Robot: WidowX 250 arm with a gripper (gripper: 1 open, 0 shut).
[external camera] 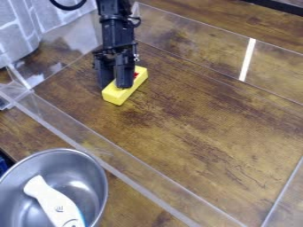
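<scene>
A black robot gripper (116, 67) reaches down from the top of the camera view onto a yellow block (123, 91) with a small red patch, lying on the wooden table in the upper left part. The fingertips are at the block's upper side; whether they are closed on it is hidden and too small to tell.
A metal bowl (83, 182) with a white-handled utensil (50, 199) in it sits at the lower left. Clear plastic strips border the work area. The wooden table is bare to the right and front. A crumpled grey sheet lies at the upper left.
</scene>
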